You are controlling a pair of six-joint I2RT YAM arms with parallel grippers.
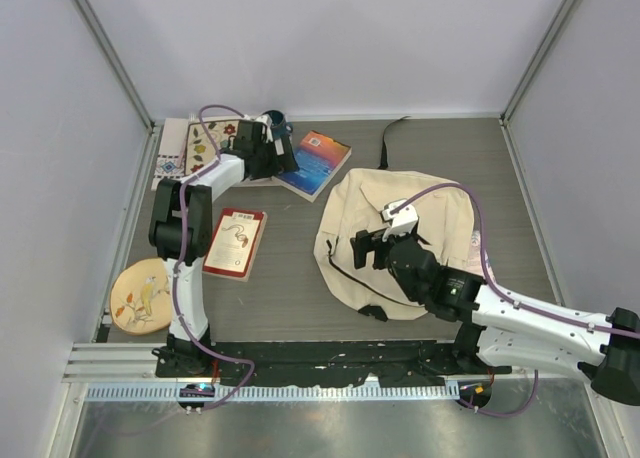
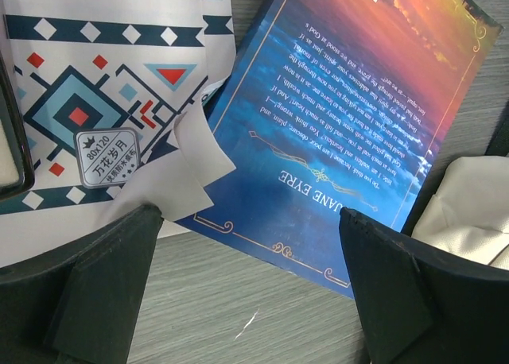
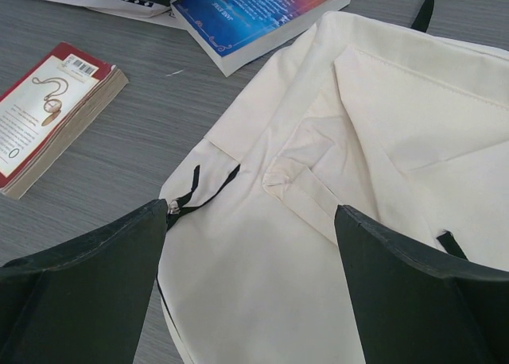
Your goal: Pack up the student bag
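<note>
A thick blue-and-orange book lies flat at the back, its blurb side up, touching the patterned cloth. Over its near left corner my left gripper stands open; in the left wrist view the book shows ahead of and between the spread fingers. The cream canvas bag is laid flat on the right of the table. Above its left part hovers my right gripper, open and empty, with only bag fabric beneath. A red-bordered book lies left of centre.
The patterned cloth bears a framed floral tray, and a dark blue mug stands at its back edge. A round wooden plate rests front left. Bare table shows between the red-bordered book and the bag.
</note>
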